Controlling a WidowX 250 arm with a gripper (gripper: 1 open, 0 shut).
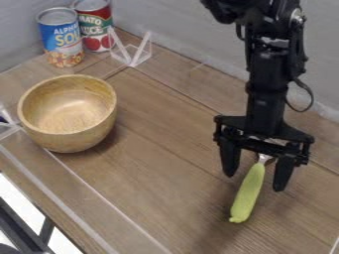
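Note:
The black gripper (257,171) hangs over the right part of the wooden table, its two fingers open and apart, one either side of the upper end of a long pale green object (247,195) with a lighter tip, lying on the table. Whether the fingertips touch the table is unclear.
A wooden bowl (67,124) sits at the left. An alphabet soup can (62,41) and a tomato can (97,22) stand at the back left corner by the walls. The middle of the table (159,149) is clear. The table's edge runs along the lower left.

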